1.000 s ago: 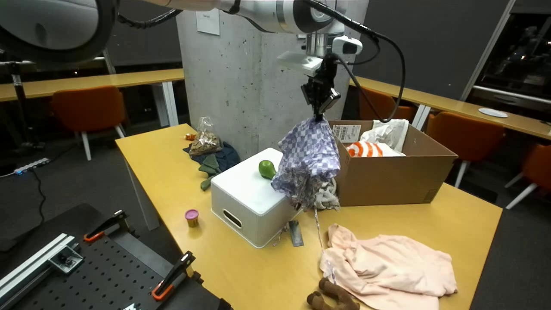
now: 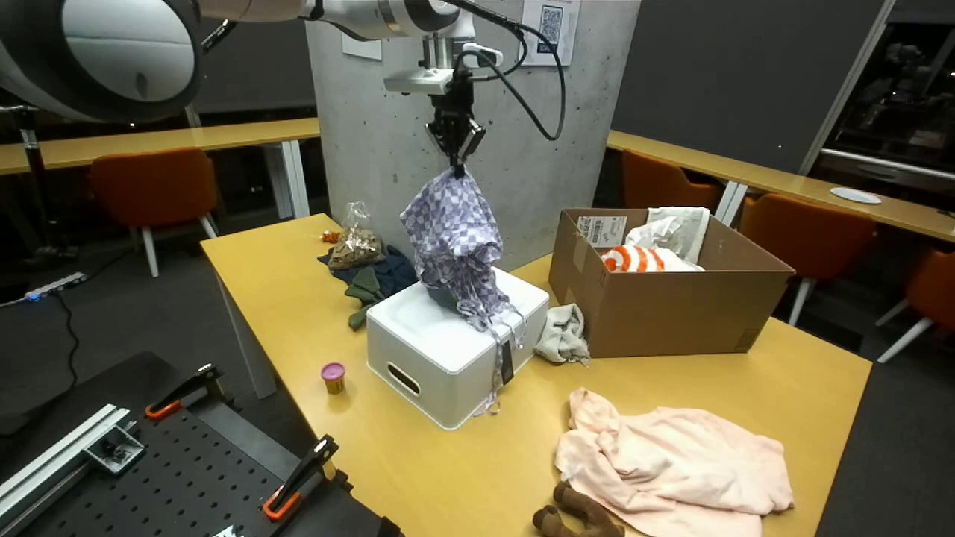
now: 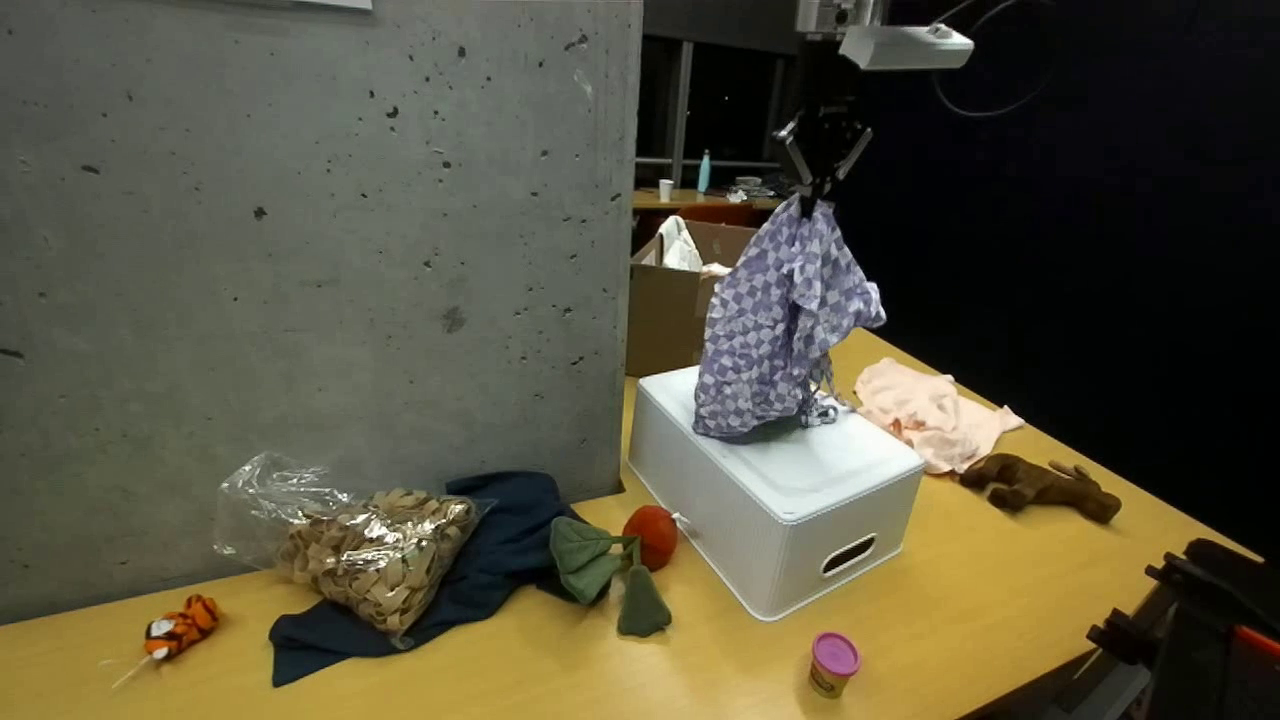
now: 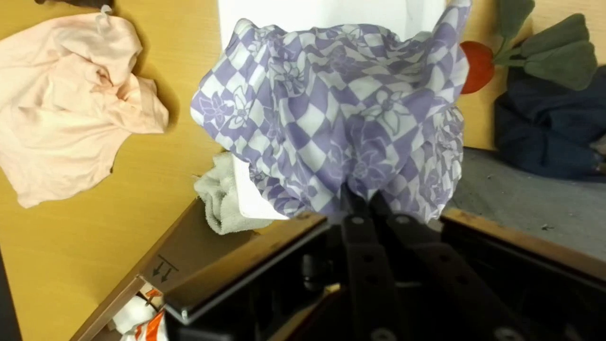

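A purple-and-white checkered cloth (image 2: 453,228) with a floral print hangs from my gripper (image 2: 458,170), which is shut on a pinch of its top. Its lower folds and thin strings drape over the upturned white bin (image 2: 421,324), some strings dangling down its side. In exterior view 2 the cloth (image 3: 786,324) reaches down to the top of the bin (image 3: 732,480). From the wrist, the cloth (image 4: 341,108) spreads out ahead of the fingertips and covers much of the bin. A green object on the bin is mostly hidden behind the cloth.
An open cardboard box (image 2: 671,309) stands at the right, a grey cloth (image 2: 564,335) beside it. Pink cloth (image 2: 671,461) and a brown plush (image 2: 582,514) lie in front. A purple-lidded tub (image 3: 833,662), navy cloth (image 3: 504,552) and bag (image 3: 384,552) surround the bin.
My gripper has carried the cloth left and somewhat upward, from beside the cardboard box to over the white bin. The green pear-shaped object on the bin, plain before, is now mostly covered.
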